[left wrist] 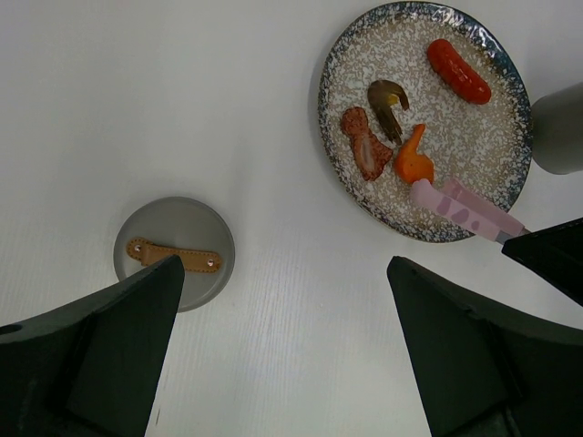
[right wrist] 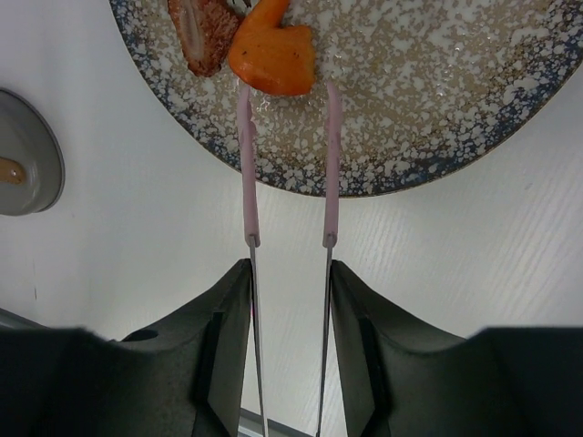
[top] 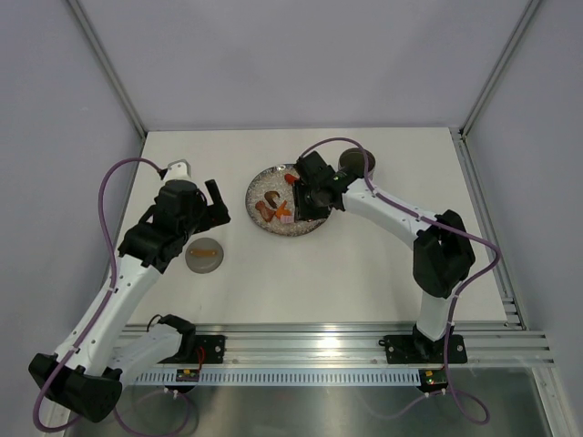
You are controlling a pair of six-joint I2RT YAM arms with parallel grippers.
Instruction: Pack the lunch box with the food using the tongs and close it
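A speckled round plate point(left wrist: 474, 146) holds an orange food piece point(right wrist: 273, 64), a reddish-brown piece point(left wrist: 366, 150), a dark curved piece point(left wrist: 386, 105) and a red sausage point(left wrist: 457, 71). My right gripper is over the plate, part open and holding a pair of tongs, their pink tips either side of the orange piece's lower edge. My left gripper point(top: 215, 200) stands open at the left, above the table, with nothing between its fingers.
A small grey round dish point(left wrist: 173, 218) with a brown strap-like piece on it lies left of the plate. A dark cylindrical container point(top: 357, 160) stands behind my right arm. The front of the table is clear.
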